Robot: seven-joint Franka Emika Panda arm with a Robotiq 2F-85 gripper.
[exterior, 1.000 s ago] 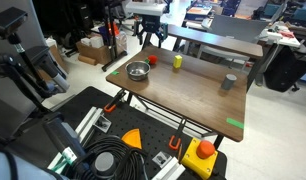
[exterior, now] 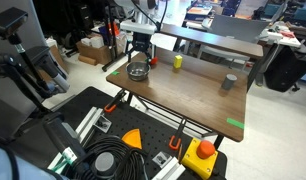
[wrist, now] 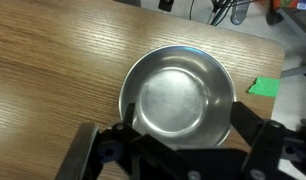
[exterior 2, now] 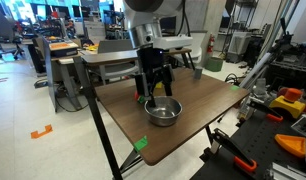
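Observation:
A shiny metal bowl point(wrist: 181, 90) sits upright on the wooden table near its left end; it looks empty inside. In exterior view 2 the bowl point(exterior 2: 163, 113) shows close to the table's corner. My gripper point(exterior: 141, 53) hangs just above it, pointing down. The wrist view shows my gripper open, its dark fingers point(wrist: 88, 152) spread to either side of the bowl's near part. Nothing is gripped between them. Whether a fingertip touches the rim, I cannot tell.
A yellow object point(exterior: 178, 61) and a small red one point(exterior: 153, 59) stand behind the bowl. Farther right is a grey cup point(exterior: 228, 82). Green tape point(wrist: 264, 86) marks the table corner. The table's middle and right front are clear.
The gripper has come down and forward to the bowl from above the red object's area. The bowl and other objects have stayed in place.

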